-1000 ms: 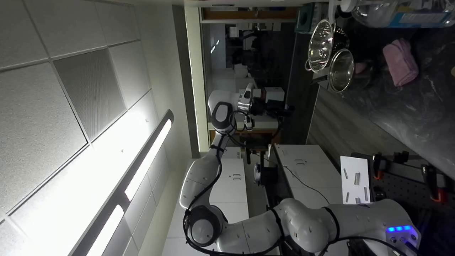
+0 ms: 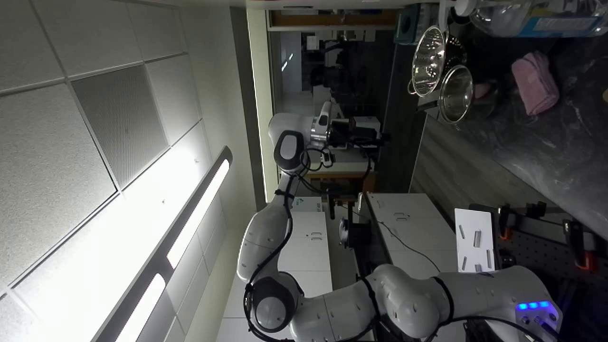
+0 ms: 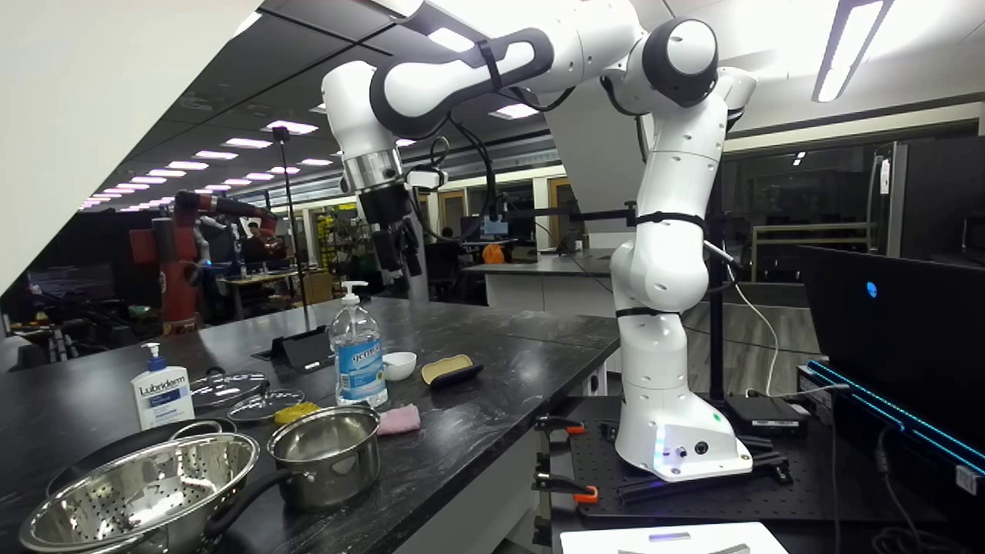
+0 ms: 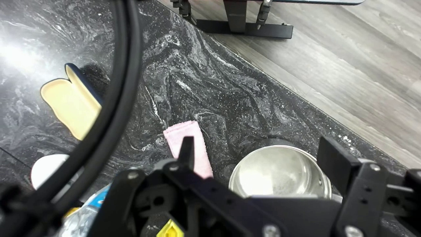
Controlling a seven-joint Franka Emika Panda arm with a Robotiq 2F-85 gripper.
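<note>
My gripper [image 3: 399,257] hangs high above the dark countertop, its fingers pointing down. In the wrist view the open gripper has its two fingers wide apart, with nothing held between them. Below it, a steel pot [image 4: 276,170] shows between the fingers, partly covered by the gripper body. A folded pink cloth [image 4: 191,144] lies on the counter near the left finger, which hides part of it. A tan and dark-blue mitt-like item [image 4: 73,104] lies farther left, partly behind the cable. The white bowl [image 3: 399,365] sits beside the tall clear pump bottle [image 3: 360,365].
A steel colander [image 3: 157,480] stands beside the pot. Lids [image 3: 263,403], a yellow item [image 3: 295,412] and a lotion bottle [image 3: 163,392] crowd the counter behind. Bare countertop [image 4: 236,110] stretches between the cloth and the counter edge.
My gripper and forearm have risen a little and shifted slightly toward the pot and colander side in exterior view 1. The objects on the counter look unmoved.
</note>
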